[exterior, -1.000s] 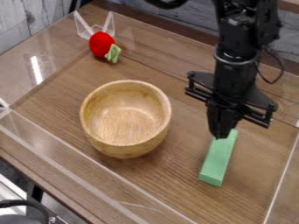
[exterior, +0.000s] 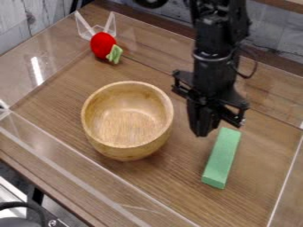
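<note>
My black gripper hangs over the table's right half, between a tan bowl and a green flat bar, just above and left of the bar's top end. Its fingers are apart, with nothing visible held between them.
A red object with a green part lies at the back left beside a clear plastic piece. The wooden table is otherwise clear around the bowl and along the front.
The arm and gripper have moved left and slightly back, toward the bowl. The bowl and green bar look unmoved.
</note>
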